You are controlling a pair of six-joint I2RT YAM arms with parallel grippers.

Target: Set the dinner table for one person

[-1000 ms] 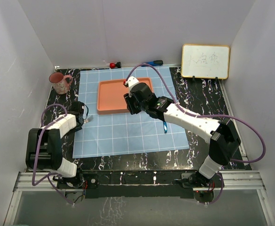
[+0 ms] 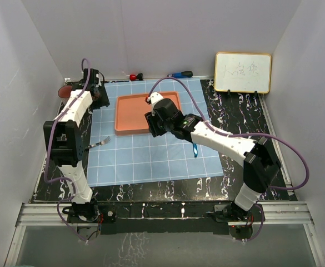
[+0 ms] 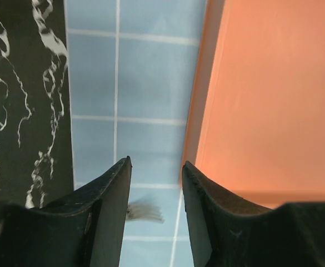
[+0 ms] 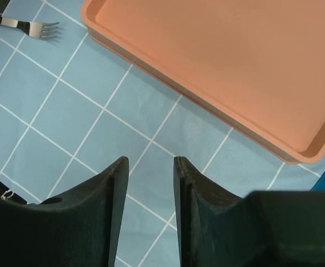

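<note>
An orange tray lies on the blue gridded mat. Left of it rests a fork, its tines on the mat, blurred low in the left wrist view and clear at the upper left of the right wrist view. On the tray's right lies a blue-handled knife. My left gripper is open and empty, high near the tray's left side. Over the tray's front right part hovers my right gripper, partly open, only mat between its fingers. A reddish cup shows behind the left arm.
A red-and-black item and a blue-handled tool lie along the back wall. At the back right stands a whiteboard. The mat's front half is bare except for the fork's tines and the blue knife.
My left arm has lifted away from the fork and swung toward the back, now partly covering the cup. The fork stays on the mat, free of the gripper. The right arm has barely moved.
</note>
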